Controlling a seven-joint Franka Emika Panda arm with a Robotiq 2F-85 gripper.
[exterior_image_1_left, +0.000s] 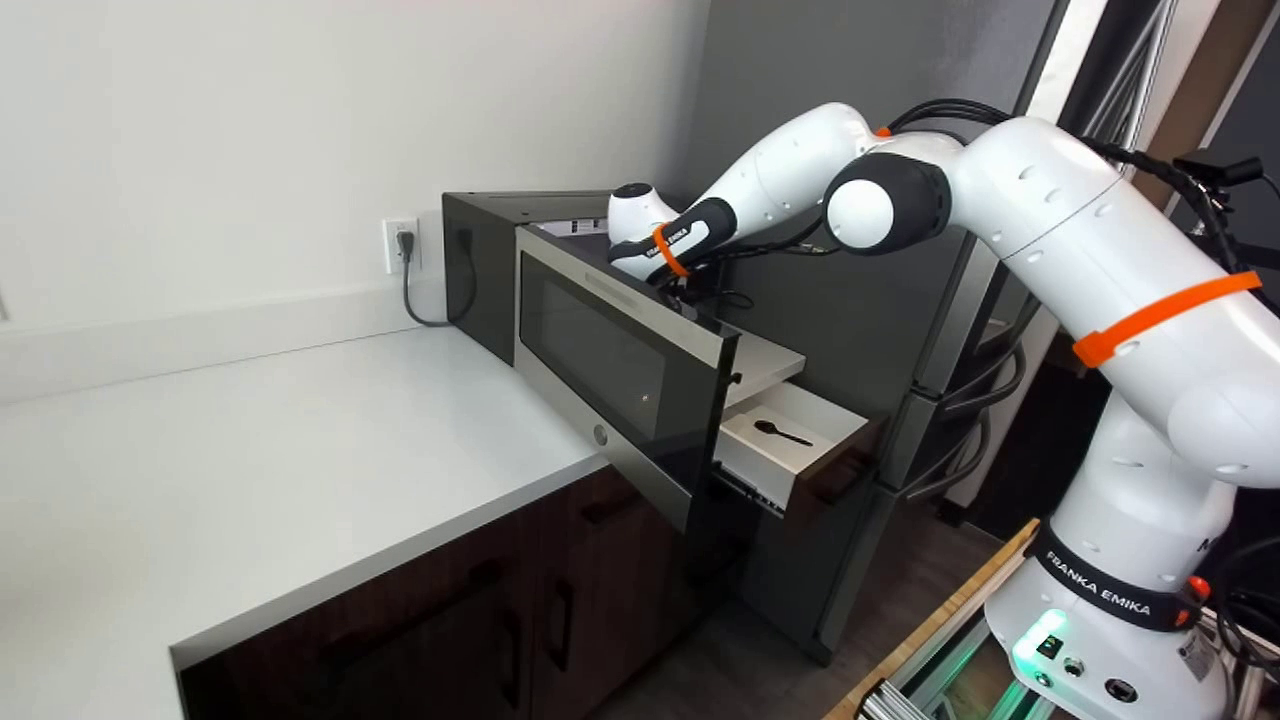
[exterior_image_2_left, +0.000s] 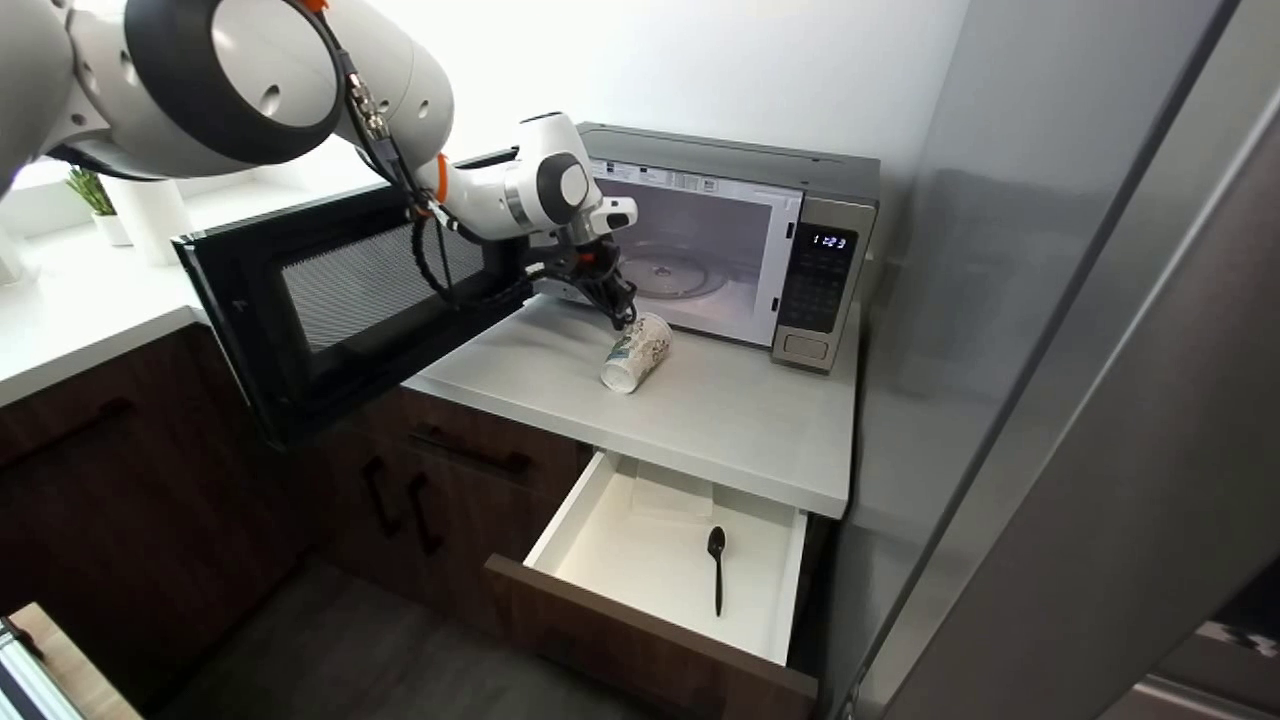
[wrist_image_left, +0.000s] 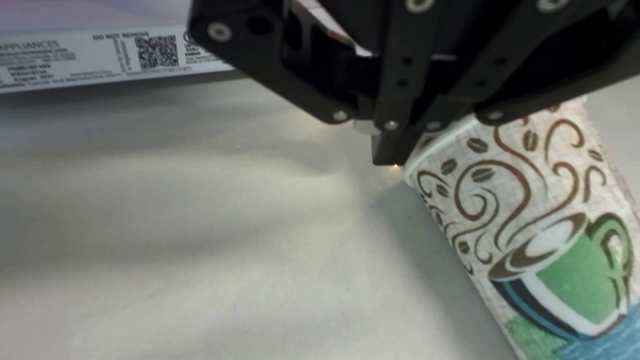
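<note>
A paper cup (exterior_image_2_left: 639, 352) with a coffee-cup print lies on its side on the counter in front of the microwave. In the wrist view, the cup (wrist_image_left: 522, 210) fills the right side, its white-edged end close to my fingertips. My gripper points down, its fingers together at that edge; whether the thin rim is between them cannot be made out. In exterior view 2, my gripper (exterior_image_2_left: 624, 318) is at the cup's upper end, on the microwave side. The microwave door hides the cup in exterior view 1.
The microwave (exterior_image_2_left: 828, 282) is open, its door (exterior_image_2_left: 360, 300) swung out to the left of the arm. Below the counter (exterior_image_2_left: 744, 414), a drawer (exterior_image_2_left: 648, 624) is pulled out with a black spoon (exterior_image_2_left: 717, 564) inside. A fridge (exterior_image_2_left: 1020, 360) stands at the right.
</note>
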